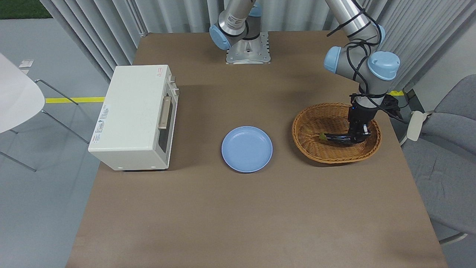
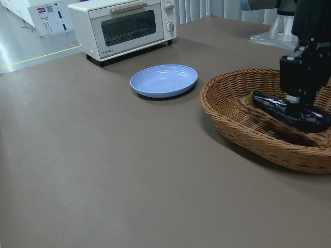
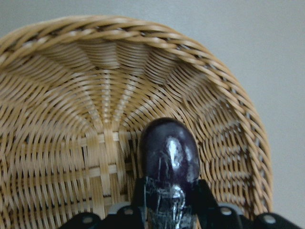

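A dark purple eggplant [image 1: 337, 137] with a green stem lies lengthwise in or just above the wicker basket [image 1: 308, 134] on the right of the table. My gripper is shut on the eggplant, its black fingers on either side of it in the wrist view. In the left view the eggplant [image 2: 274, 107] shows under the black gripper body, inside the basket's [image 2: 243, 135] rim.
A blue plate [image 1: 246, 149] sits left of the basket. A white toaster oven [image 1: 127, 116] with its door closed stands further left. The table's front half is clear. My own arm's base [image 1: 247, 51] is at the back.
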